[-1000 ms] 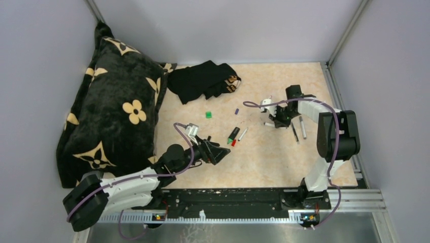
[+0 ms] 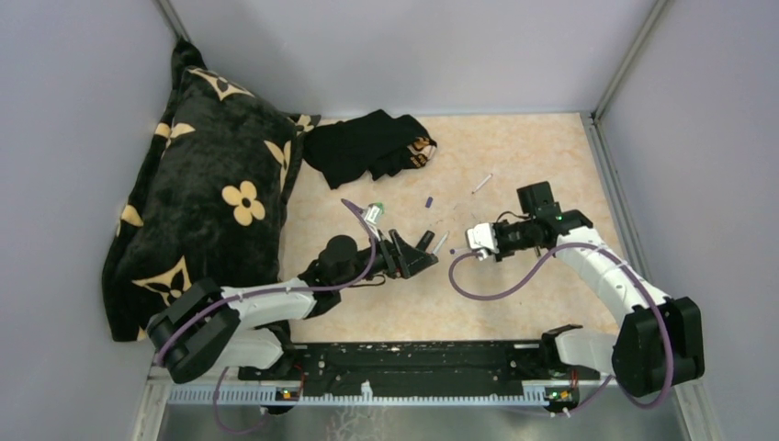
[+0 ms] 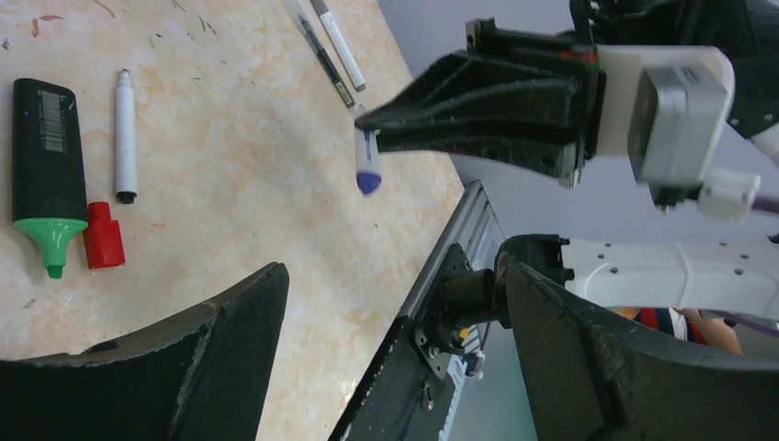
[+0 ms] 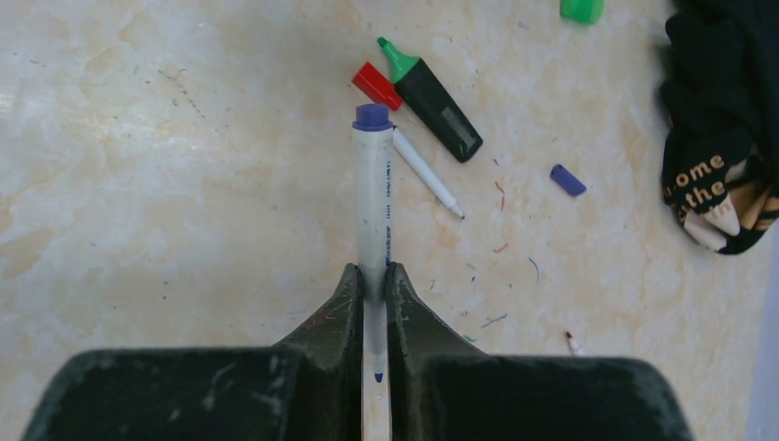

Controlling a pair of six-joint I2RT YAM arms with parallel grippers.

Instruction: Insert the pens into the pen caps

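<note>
Shut on a white marker, my right gripper grips it around its lower middle. The marker's blue end points toward my left gripper, which is open with nothing between its fingers. In the right wrist view a small dark blue tip shows below the right fingers. On the table lie a black highlighter with its green tip bare, a red cap and a white pen. A blue cap and a green cap lie apart from them.
A white pen lies at the back. Near the right arm, a black pen and a grey pen lie side by side. Black cloth and a large dark cushion fill the back left. The front middle is clear.
My right gripper has moved left and forward, with the white marker now off the table. My left gripper has moved right and slightly back, covering part of the highlighter in the top view.
</note>
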